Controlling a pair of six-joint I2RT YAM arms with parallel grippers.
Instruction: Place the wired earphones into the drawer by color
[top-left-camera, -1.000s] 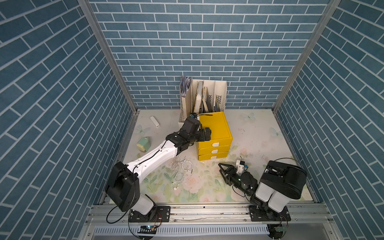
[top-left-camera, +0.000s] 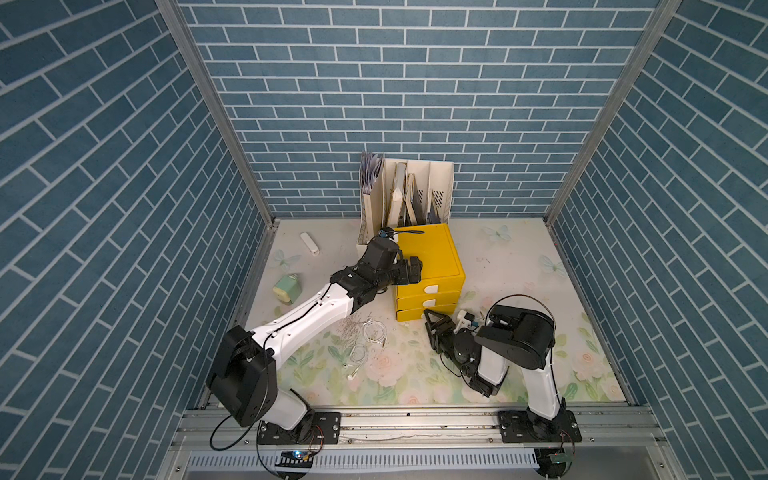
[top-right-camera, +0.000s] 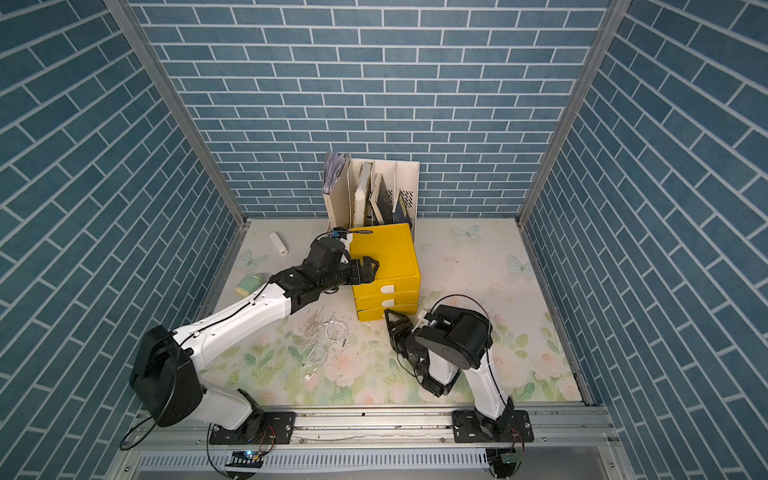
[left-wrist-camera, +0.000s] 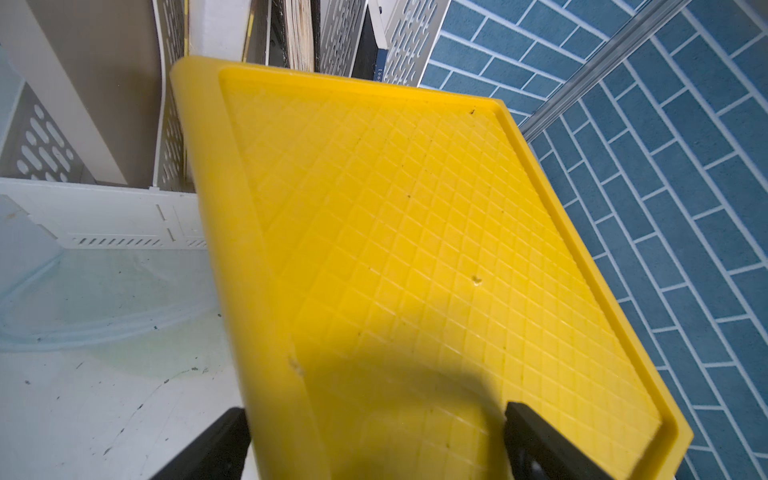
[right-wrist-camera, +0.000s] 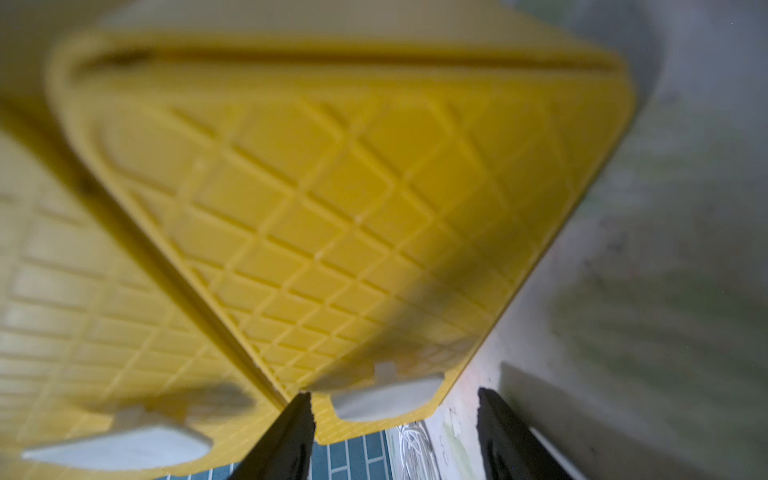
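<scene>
The yellow drawer cabinet stands mid-table, with white tab handles on its drawer fronts. My left gripper is at its top left edge; in the left wrist view its fingers are spread over the cabinet's top and left edge. Low at the front, my right gripper is open, its fingers on either side of the lowest drawer's white handle. Nothing visible is clamped. Coiled white earphones lie on the table left of the cabinet's front, with another coil nearer the front edge.
A pale file rack holding folders stands behind the cabinet. A green-yellow block and a white bar lie at the left. The table right of the cabinet is clear.
My right gripper has come left and toward the cabinet, reaching the lowest drawer's front. The left arm has stayed in place, and the earphones lie where they were.
</scene>
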